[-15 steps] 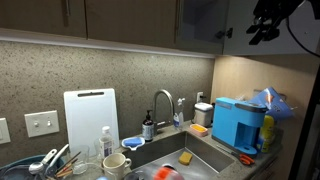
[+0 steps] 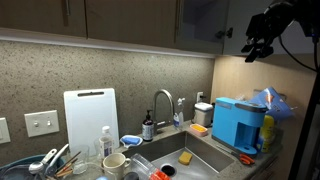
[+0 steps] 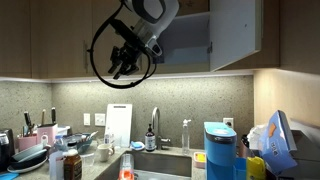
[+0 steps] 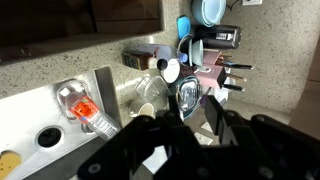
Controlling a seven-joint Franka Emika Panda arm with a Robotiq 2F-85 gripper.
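My gripper [image 3: 122, 62] hangs high in front of the upper cabinets, well above the counter. In the first exterior view the gripper [image 2: 257, 48] is at the upper right, dark and small. Its dark fingers reach up from the bottom of the wrist view, over the cluttered counter; I cannot make out what, if anything, is between them. A clear bottle-like container with a red part [image 4: 90, 108] shows by the sink [image 4: 40, 135], apart from the gripper. The first exterior view has this container [image 2: 143, 166] tilted at the bottom edge.
A blue coffee machine [image 2: 237, 124] stands right of the sink. A tall faucet [image 2: 157, 105], soap bottle [image 2: 148, 127], white cutting board [image 2: 91, 120] and mug [image 2: 113, 164] line the counter. The open cabinet door [image 3: 230, 38] is close to the arm's right.
The clear container has shifted left along the bottom of the first exterior view. The gripper has moved slightly, mainly downward and left.
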